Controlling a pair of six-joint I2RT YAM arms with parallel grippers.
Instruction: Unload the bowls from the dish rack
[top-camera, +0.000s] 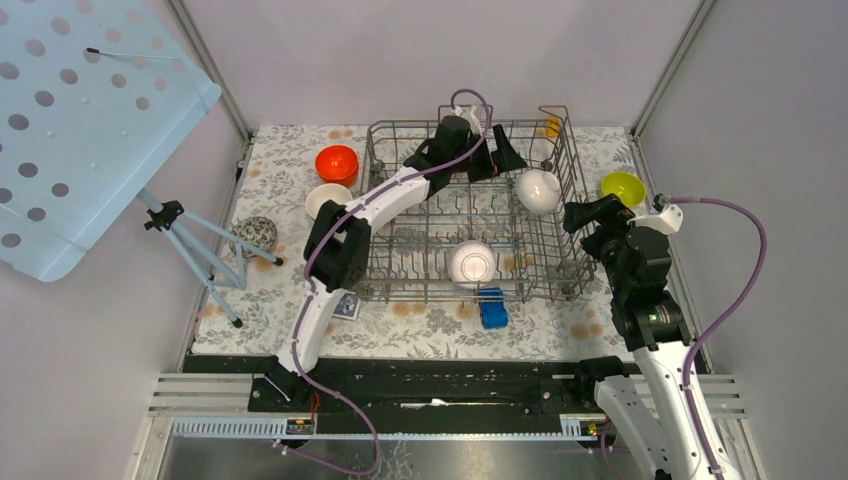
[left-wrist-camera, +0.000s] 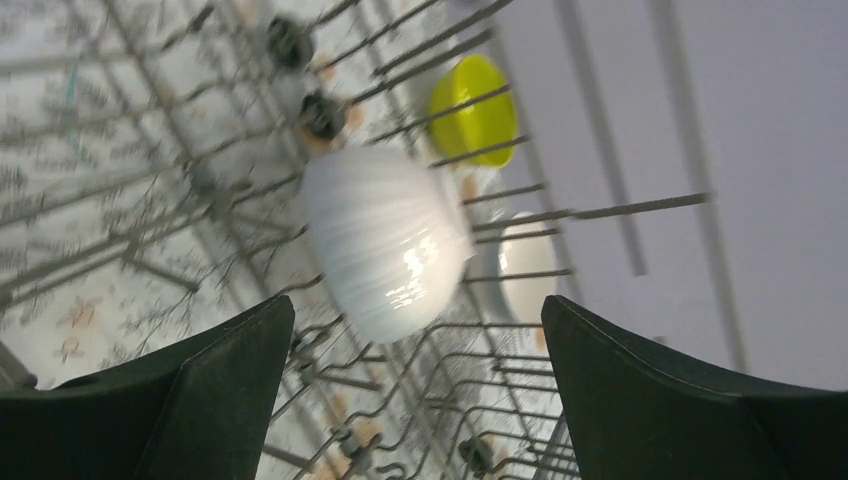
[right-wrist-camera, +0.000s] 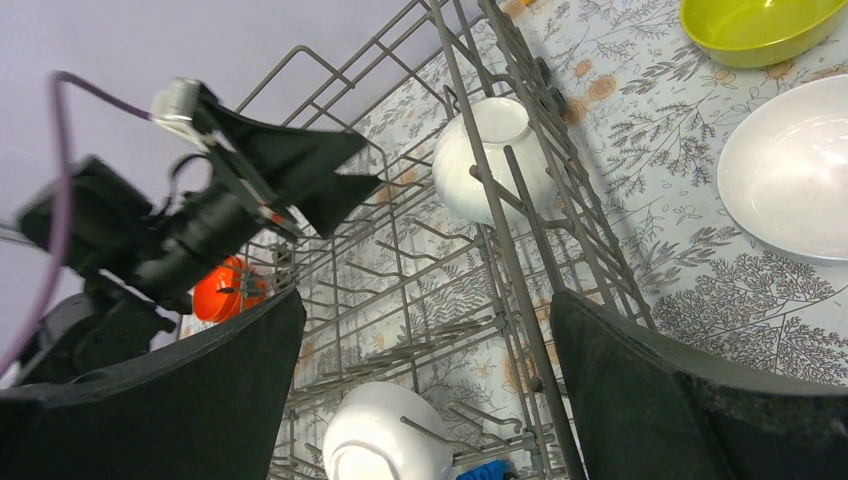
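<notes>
A white bowl (top-camera: 538, 191) leans in the right part of the wire dish rack (top-camera: 430, 296). Another white bowl (top-camera: 471, 263) sits base up near the rack's front side. My left gripper (top-camera: 508, 167) is open above the rack's back, just left of the leaning bowl; its fingers are empty. In the left wrist view that bowl (left-wrist-camera: 385, 240) lies beyond the open fingers (left-wrist-camera: 215, 400). At the rack's right side, my right gripper (top-camera: 580, 220) stands open, with rack wires between its fingers in its wrist view and no bowl held.
Red bowls (top-camera: 337, 164) and white bowls (top-camera: 328, 202) stand left of the rack. To its right are a yellow-green bowl (top-camera: 624, 188) and a white bowl (right-wrist-camera: 795, 165), the latter hidden from above. A blue object (top-camera: 493, 309) lies at the front; a tripod (top-camera: 205, 255) stands left.
</notes>
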